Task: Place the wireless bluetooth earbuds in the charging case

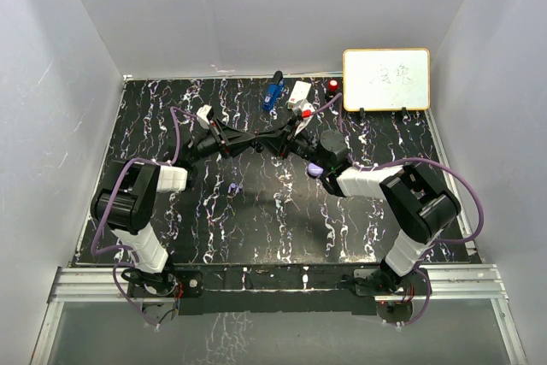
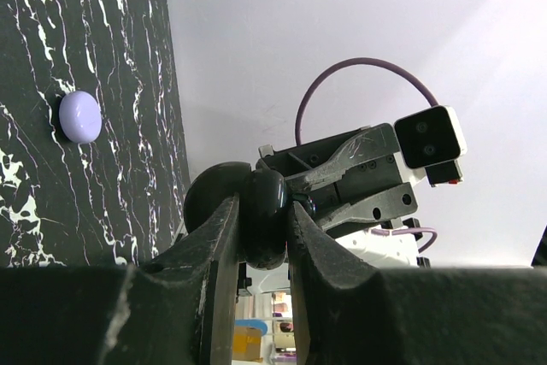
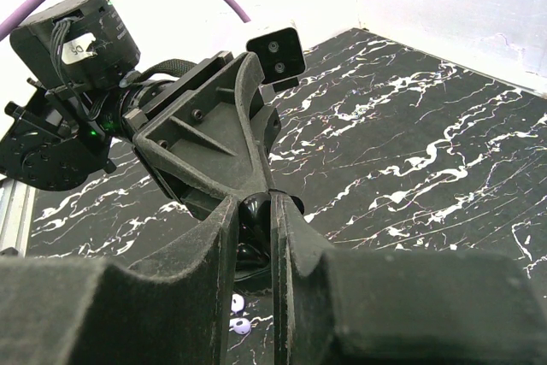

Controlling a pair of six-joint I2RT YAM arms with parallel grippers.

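Above the middle of the table both grippers meet at a small glossy black case (image 2: 267, 211). A rounded black part of it shows between the fingers of my left gripper, which is shut on it; a second rounded black part lies just left of it. From the other side my right gripper is also shut on glossy black material, seemingly the same case. Which part each one grips is hard to tell. On the table below lie two purple earbuds (image 3: 240, 326). A closed purple case rests on the table to the right.
At the back stand a blue object (image 1: 273, 94), a white box (image 1: 299, 94) and a red-topped bottle (image 1: 332, 88). A whiteboard (image 1: 386, 79) stands at the back right. The front of the table is clear.
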